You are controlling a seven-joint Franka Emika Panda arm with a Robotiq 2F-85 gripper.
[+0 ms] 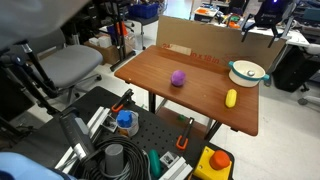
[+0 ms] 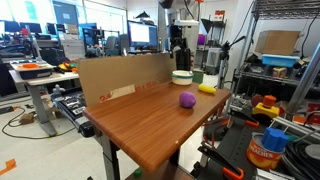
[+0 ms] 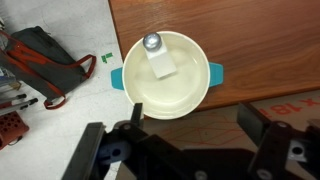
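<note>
A white pot (image 1: 248,82) with teal handles stands near the far right corner of the brown table. Looking down in the wrist view, the round inside of the pot (image 3: 172,98) is visible, with a small white item with a round silver end (image 3: 160,62) lying in it or near its rim. My gripper (image 1: 260,28) hangs above the pot, clear of it. Its black fingers (image 3: 268,136) are spread wide, nothing between them. A purple ball (image 1: 178,78) and a yellow object (image 1: 231,98) rest on the table.
A cardboard panel (image 1: 208,42) stands along the table's back edge. Nearer the robot is a dark surface with cables, a blue-lidded container (image 1: 125,118) and tools. An orange round item (image 1: 220,159) sits at the front right. Mid-table is largely bare.
</note>
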